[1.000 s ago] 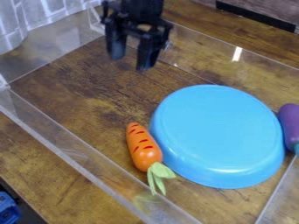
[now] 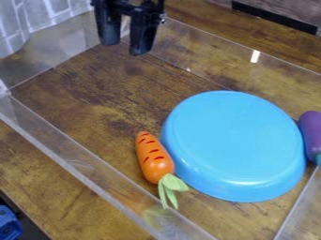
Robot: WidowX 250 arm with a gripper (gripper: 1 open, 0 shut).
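Note:
The black gripper (image 2: 126, 36) hangs open at the top, over the far left of the clear-walled box, with nothing seen between its fingers. An orange toy carrot (image 2: 156, 160) with pale green leaves lies at the lower middle, left of an upside-down-looking round blue plate or lid (image 2: 232, 141). A purple eggplant (image 2: 311, 136) lies at the plate's right, partly out of view.
Clear walls (image 2: 69, 159) surround the wooden floor (image 2: 88, 98), whose left and back parts are free. A blue object (image 2: 7, 223) sits outside at the lower left.
The gripper has moved up and to the left, away from the middle, over the last second. The carrot, plate and eggplant are unchanged.

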